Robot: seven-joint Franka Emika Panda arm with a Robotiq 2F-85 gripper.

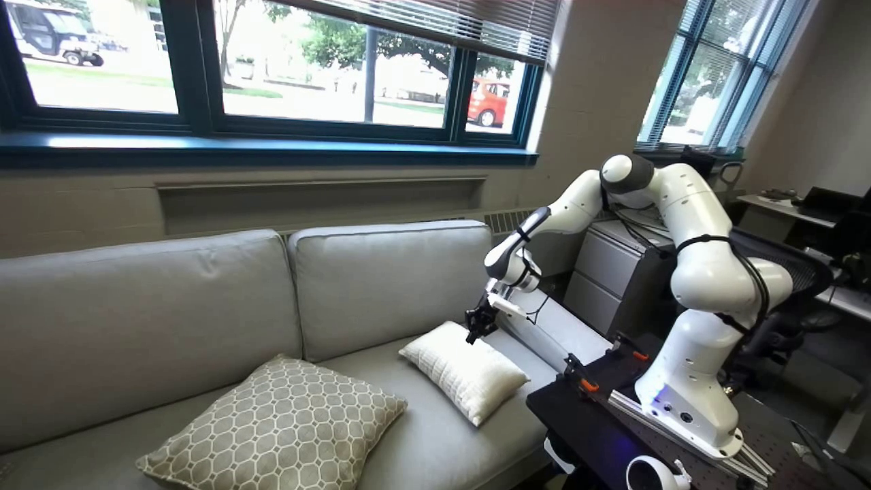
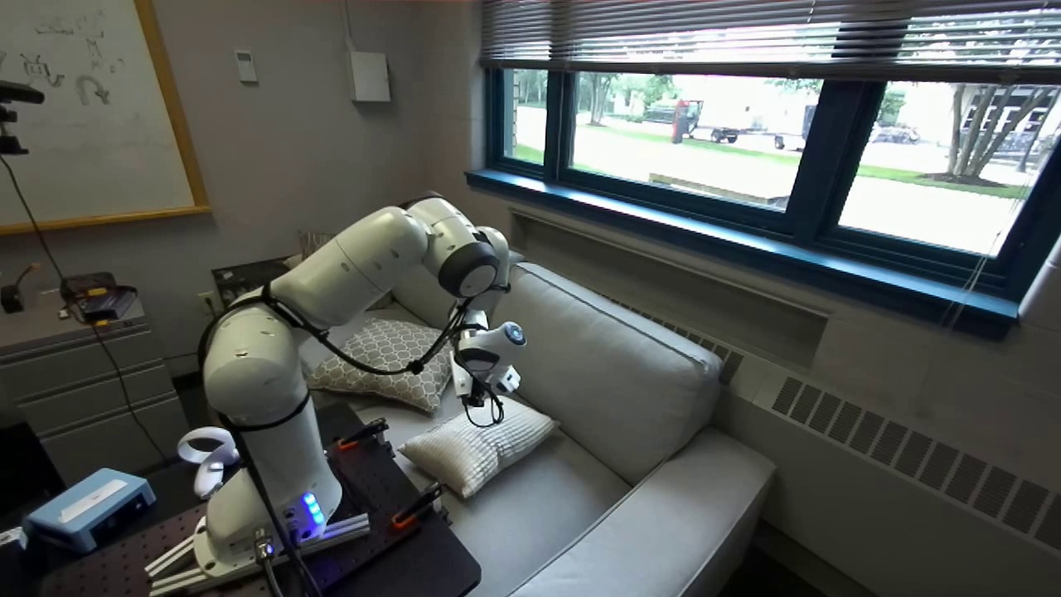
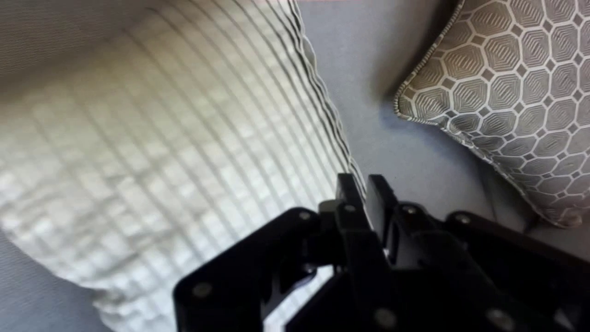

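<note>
A small cream pillow (image 1: pixel 469 371) with stitched ridges lies on the right seat of the sofa. My gripper (image 1: pixel 471 336) is over its upper part in exterior view 1. In the wrist view, the pillow (image 3: pixel 182 149) fills the left side, and its piped edge runs up between the fingertips of my gripper. The fingers are shut on that edge, with only a thin strip of fabric between them. From the other side, the pillow (image 2: pixel 482 443) appears under the wrist, and the fingers are hard to make out there.
A larger patterned pillow (image 1: pixel 286 425) lies to the left on the sofa, apart from the cream one. The sofa backrest (image 1: pixel 392 286) stands behind and its armrest (image 2: pixel 666 527) to the side. A dark table (image 1: pixel 588 400) with clamps borders the seat.
</note>
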